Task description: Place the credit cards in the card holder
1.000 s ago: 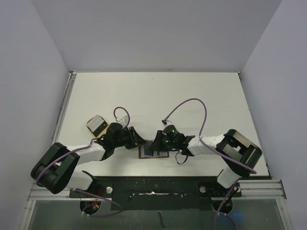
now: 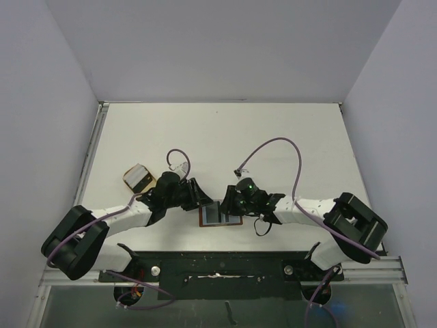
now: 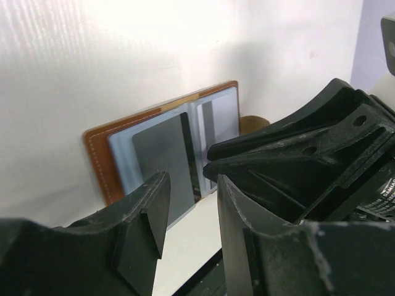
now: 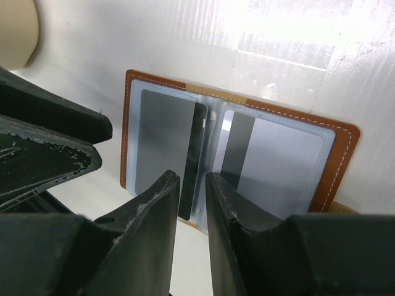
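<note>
The card holder, brown with stitched edges and clear sleeves, lies open on the white table; dark and white cards show in its sleeves. My left gripper stands over its left half, fingertips slightly apart with nothing seen between them. My right gripper is over the middle near the centre fold, its fingertips part open beside the white card with a dark stripe. Whether the fingertips touch the sleeves I cannot tell.
At the left of the table a tan tray holds white and dark cards. The back of the table is clear. The two grippers are close together over the holder.
The right arm has shifted slightly to the right. The left gripper has moved a little to the right, and the holder appears shifted slightly right too.
</note>
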